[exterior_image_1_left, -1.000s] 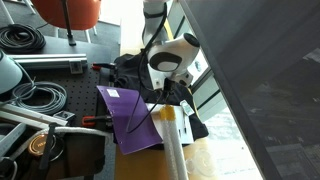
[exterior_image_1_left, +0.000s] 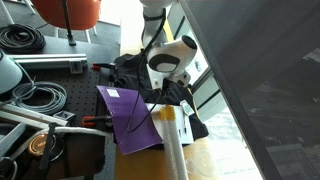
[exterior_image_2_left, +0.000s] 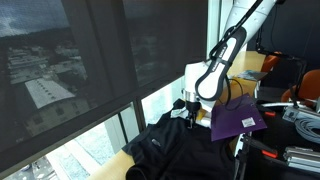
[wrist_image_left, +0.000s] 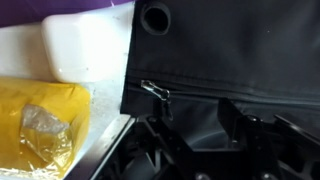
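Observation:
A black fabric bag (wrist_image_left: 220, 50) with a zipper across it fills most of the wrist view. The small metal zipper pull (wrist_image_left: 154, 90) lies at the left end of that zipper, close to one of my dark fingertips (wrist_image_left: 154, 132). My gripper is partly open over the bag, with dark fabric showing in the gap between its fingers. Whether a finger touches the pull, I cannot tell. In exterior view 2 the arm reaches down to the black cloth (exterior_image_2_left: 165, 150), and the fingertips are too small there to make out.
Beside the bag lie a yellow packet (wrist_image_left: 40, 125) and a white box-like object (wrist_image_left: 78, 45). A purple panel (exterior_image_1_left: 128, 118) stands near the arm, with a black perforated board (exterior_image_1_left: 80, 95) and coiled cables (exterior_image_1_left: 40, 97) beyond it. A large dark screen (exterior_image_2_left: 80, 60) rises along the table's other side.

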